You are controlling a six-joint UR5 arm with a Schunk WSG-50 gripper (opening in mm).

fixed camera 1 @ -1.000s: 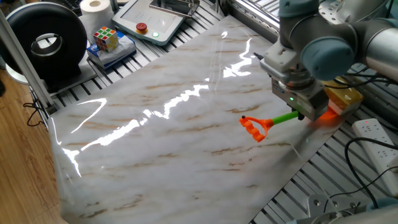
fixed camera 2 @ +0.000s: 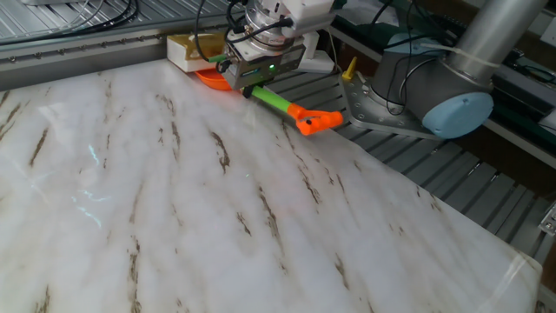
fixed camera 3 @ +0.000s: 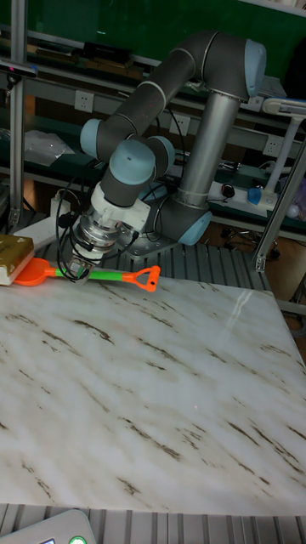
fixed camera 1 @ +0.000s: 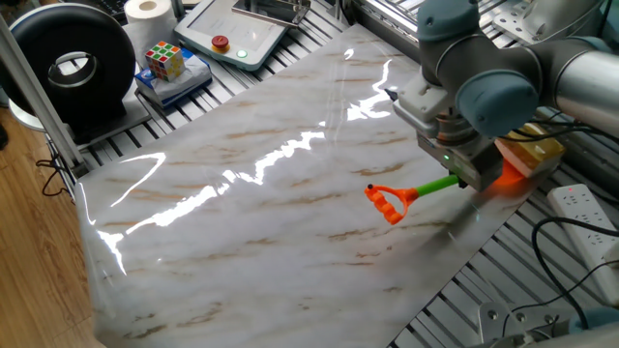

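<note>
A toy shovel with a green shaft (fixed camera 1: 437, 186), an orange D-shaped handle (fixed camera 1: 390, 204) and an orange blade (fixed camera 2: 214, 80) is held near the edge of the marble-patterned table (fixed camera 3: 172, 390). My gripper (fixed camera 2: 249, 89) is shut on the green shaft, between blade and handle. In exterior view 1 the handle points left over the table, while the gripper body hides much of the blade. Exterior view 3 has the shovel (fixed camera 3: 109, 275) lying nearly level, blade at left. Whether it touches the tabletop I cannot tell.
Close by the blade stands a yellow and white box (fixed camera 2: 185, 54). A power strip (fixed camera 1: 585, 217) lies off the table's edge. A Rubik's cube (fixed camera 1: 164, 60) on a blue box and a teach pendant (fixed camera 1: 232, 34) sit beyond the far side. Most of the tabletop is bare.
The arm, gripper and shovel have together shifted a little to the left and slightly down in exterior view 1. The box has stayed in place.
</note>
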